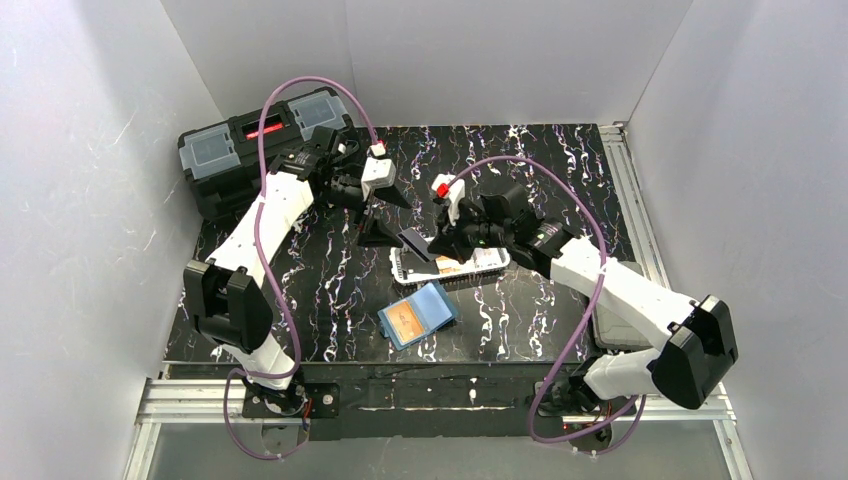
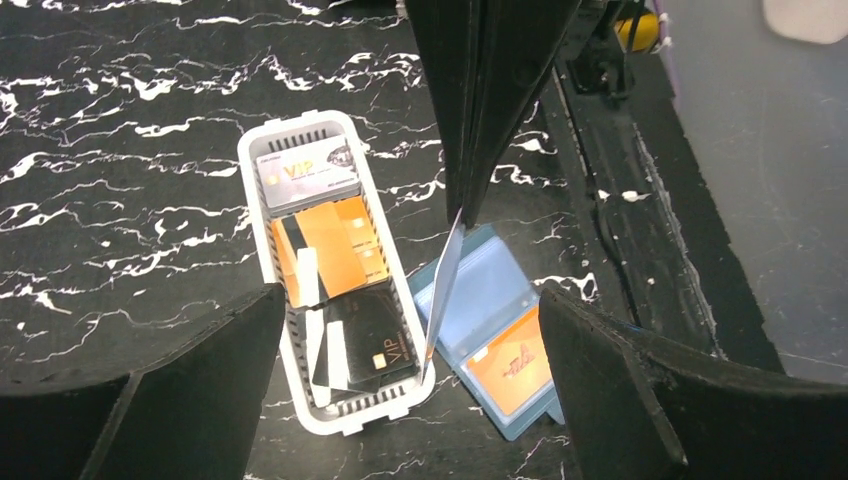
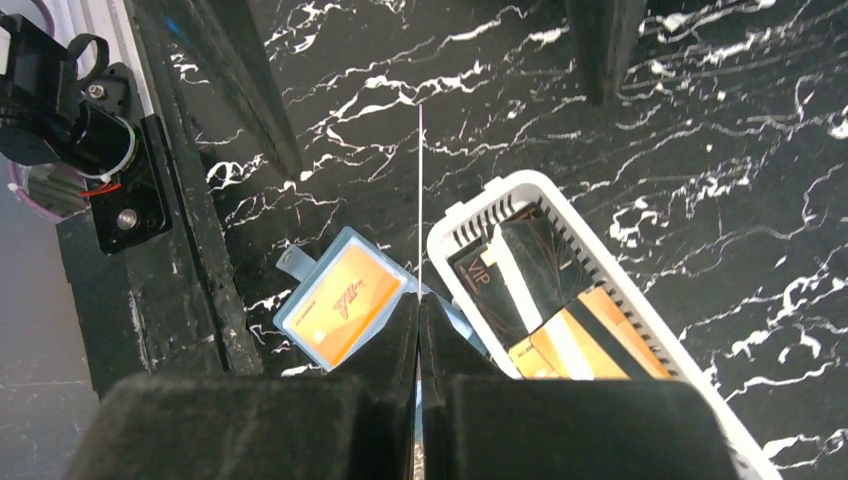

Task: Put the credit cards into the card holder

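Note:
A thin card (image 2: 444,285), seen nearly edge-on in both wrist views, juts from my right gripper, which is shut on its end. The card's dark face (image 1: 415,243) shows from above. My left gripper stands open, facing the card's free end; the card appears in the gap between its fingers without visible contact. The blue card holder (image 1: 433,306) lies spread open on the table, an orange card (image 2: 511,362) in one side. The white basket (image 2: 384,232) beneath the grippers holds several cards: a silver VIP card (image 2: 306,172), orange ones (image 2: 333,245) and black ones (image 2: 371,337).
A black toolbox (image 1: 262,150) stands at the back left. At the right edge sits a grey object (image 1: 622,322), partly under the right arm. The marbled table (image 1: 545,318) is bare around the holder and basket.

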